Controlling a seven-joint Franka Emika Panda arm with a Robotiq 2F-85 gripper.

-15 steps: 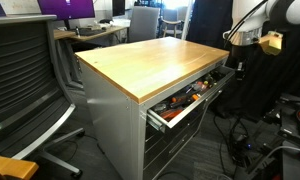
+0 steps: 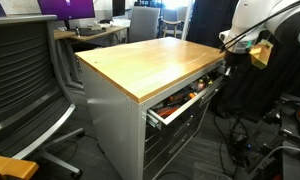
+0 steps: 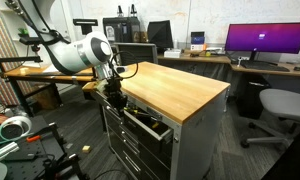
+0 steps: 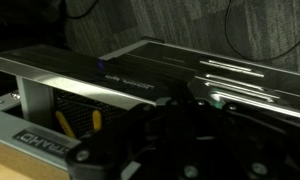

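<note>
A grey metal cabinet (image 2: 140,150) with a wooden top (image 2: 155,62) has its top drawer (image 2: 193,107) pulled part way out. Tools with orange and red parts lie inside it in exterior view 1. My gripper (image 2: 228,72) is at the far end of the drawer's front. In the wrist view, the dark gripper overlaps the long metal front edge of the drawer (image 4: 80,84) and appears shut on it; its fingertips are hard to make out. Yellow handles (image 4: 65,124) show inside the drawer. The lower drawers (image 3: 130,150) are closed.
An office chair (image 2: 35,95) stands left of the cabinet in exterior view 1. Desks with a monitor (image 3: 256,38) are behind. Cables lie on the dark floor by the robot. The wooden top is clear.
The drawer has slid slightly inward, with less of its contents showing. My arm has moved a little toward the cabinet and tilted.
</note>
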